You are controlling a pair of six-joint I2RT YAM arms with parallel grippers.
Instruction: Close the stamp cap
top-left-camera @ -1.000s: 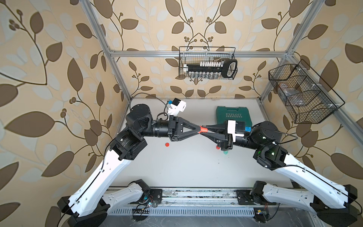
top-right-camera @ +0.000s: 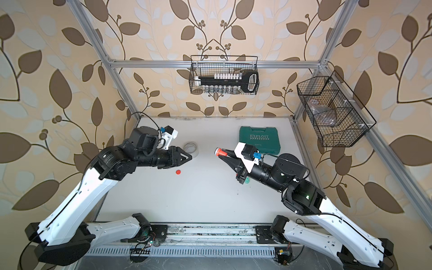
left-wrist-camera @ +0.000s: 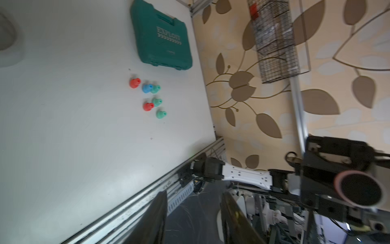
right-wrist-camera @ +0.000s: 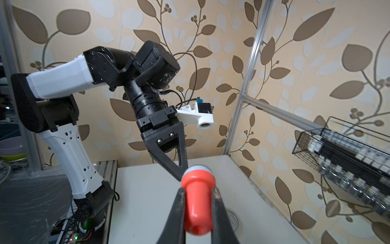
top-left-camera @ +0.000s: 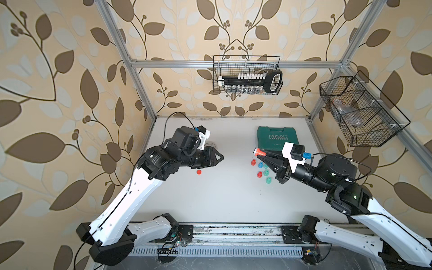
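Observation:
A red stamp (right-wrist-camera: 198,201) with a white band at its far end is gripped in my right gripper (top-left-camera: 265,154), raised above the table, its banded end pointing toward the left arm. In the right wrist view the band sits at the top of the red body. My left gripper (top-left-camera: 216,157) is apart from the stamp, above the left-middle of the table, its fingers somewhat parted with nothing seen between them; in the left wrist view the fingertips are dark and blurred at the bottom.
A green EXPLOIT case (left-wrist-camera: 162,38) lies at the back right, with several small red, blue and green pieces (left-wrist-camera: 148,105) in front. A red disc (top-left-camera: 199,172) and a grey ring (top-right-camera: 190,147) lie on the table (top-left-camera: 225,198). Wire baskets hang on the walls.
My left gripper has drawn back leftward, away from the stamp's end. My right gripper has moved rightward and tilted, still holding the stamp.

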